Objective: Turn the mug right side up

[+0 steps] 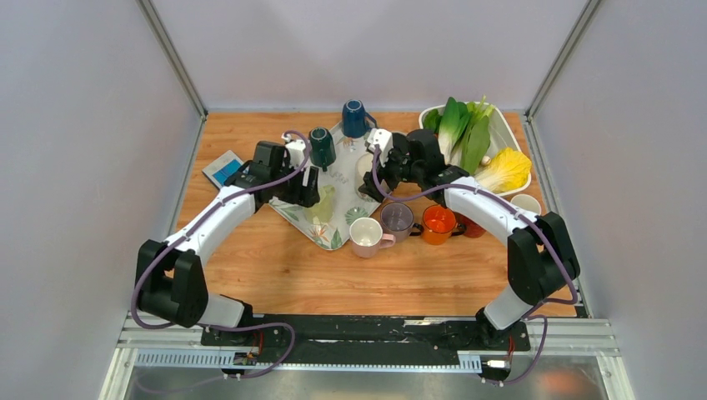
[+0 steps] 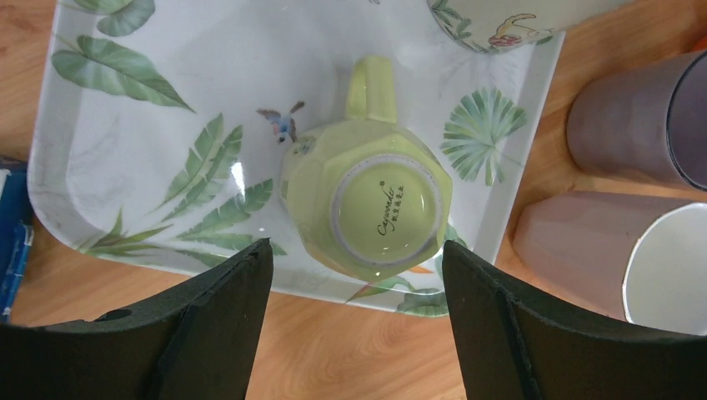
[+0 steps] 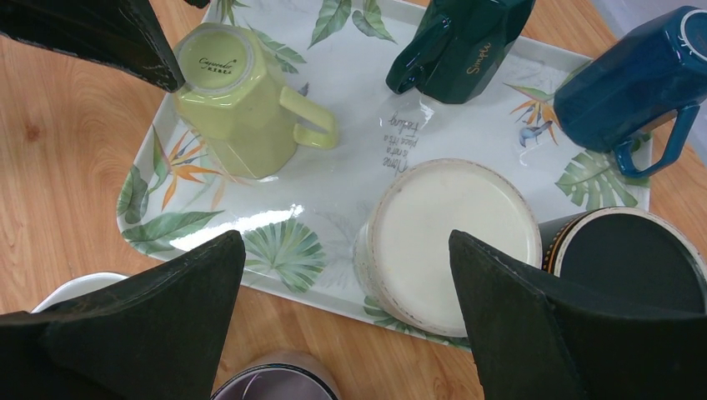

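Note:
Bottom up on the tray [image 1: 342, 171] stands a yellow-green mug [image 2: 313, 192], its base facing my left wrist camera. My left gripper [image 1: 312, 190] is open just above and to the left of it in the top view, holding nothing. Also bottom up are a dark green mug [image 3: 475, 50], a blue mug [image 3: 625, 75] and a white mug [image 3: 454, 242]. My right gripper stands open by the white mug, which the arm partly covers in the top view; nothing is held in it.
Upright at the tray's front right edge are a pink mug [image 1: 367, 243], a purple mug [image 1: 397, 218] and an orange mug [image 1: 437, 223]. A white basket [image 1: 511, 137] of vegetables fills the back right. The front of the wooden table [image 1: 292, 279] is clear.

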